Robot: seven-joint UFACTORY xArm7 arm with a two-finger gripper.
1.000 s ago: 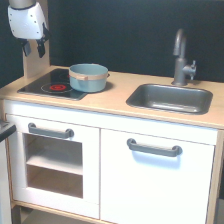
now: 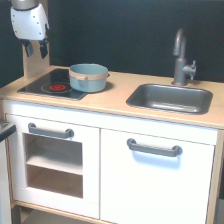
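Observation:
My white gripper (image 2: 36, 50) hangs in the air at the upper left, above and left of the stove. Its two dark fingers stand apart, with nothing visible between them. A grey-blue pot (image 2: 89, 78) with a tan handle stands upright on the right part of the black cooktop (image 2: 76, 94). My gripper is clear of the pot. A burner marked with red rings (image 2: 57, 87) lies bare on the left. The inside of the pot is mostly hidden.
A metal sink (image 2: 171, 97) with a grey faucet (image 2: 180, 62) is at the right. Wooden counter (image 2: 120, 88) lies clear between pot and sink. Below are an open-looking shelf compartment (image 2: 55, 155) and a white cabinet door (image 2: 150, 185) with a dark handle (image 2: 153, 149).
My gripper has shifted very slightly to the right. The pot and the rest of the kitchen stand as before.

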